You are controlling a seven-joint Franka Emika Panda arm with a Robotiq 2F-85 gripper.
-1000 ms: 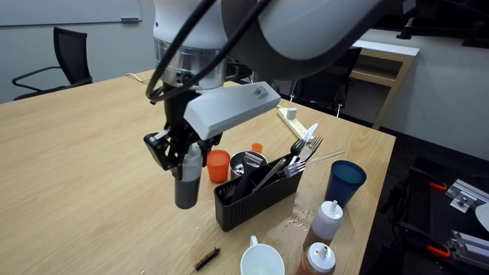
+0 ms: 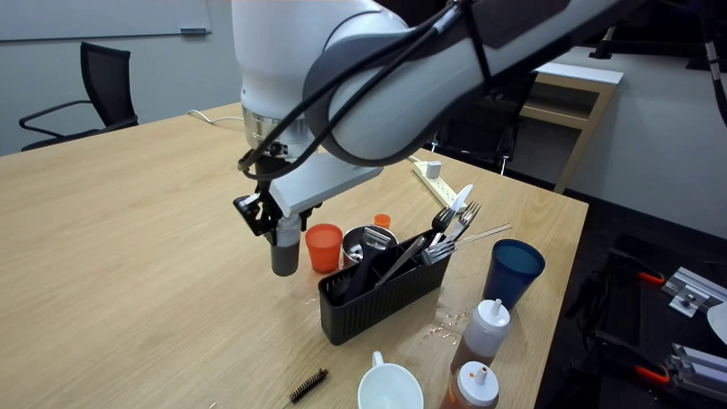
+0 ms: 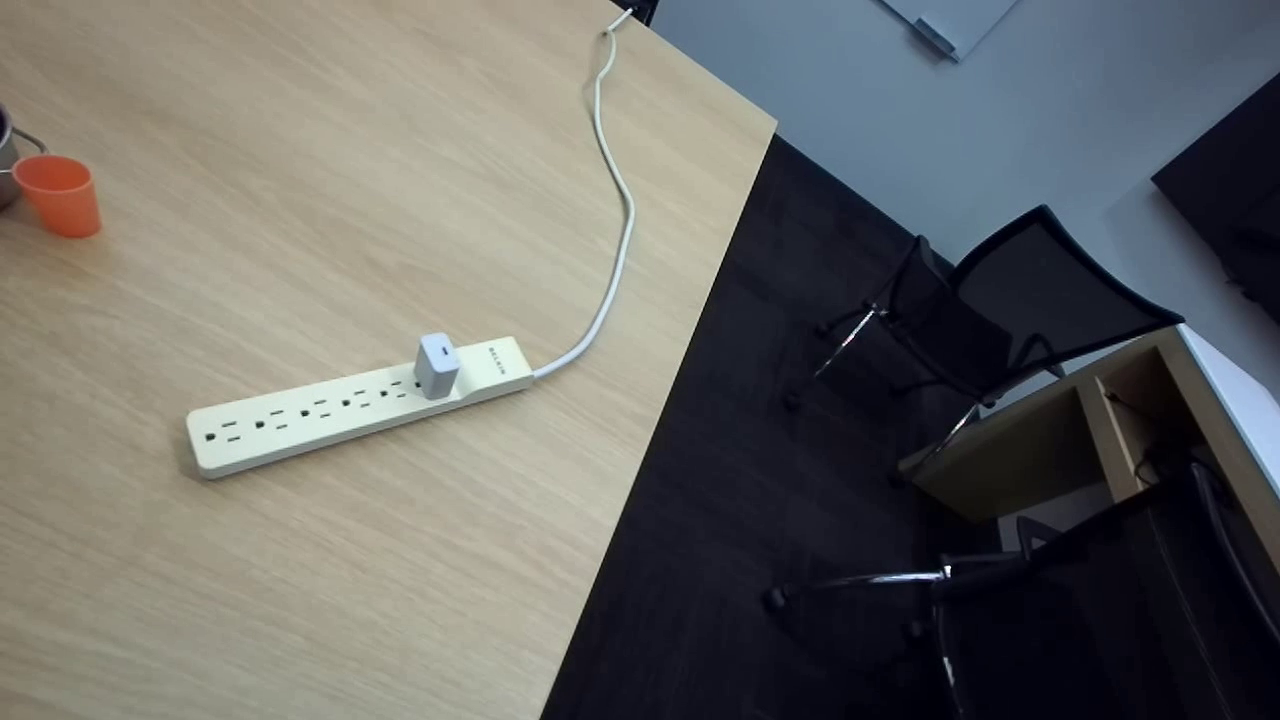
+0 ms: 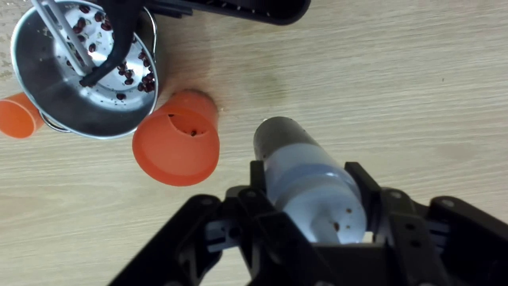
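My gripper is shut on a clear squeeze bottle partly filled with something dark grey. In exterior view 1 the bottle hangs upright below the gripper, left of an orange cup. Whether its base touches the table is hard to tell. The wrist view shows the orange cup just left of the bottle, apart from it, with a few dark specks inside. Beside that cup stands a metal pot holding dark red beans, with a utensil's head jutting over it. Exterior view 2 does not show my gripper.
A black utensil caddy stands close to the bottle's right. To its right and in front are a blue cup, two squeeze bottles and a white mug. A small brush lies in front. A power strip lies farther back. The table's left side is free.
My arm has moved farther back across the table with the bottle in the gripper. The bottle now sits nearer the orange cup. The other objects have stayed in place.
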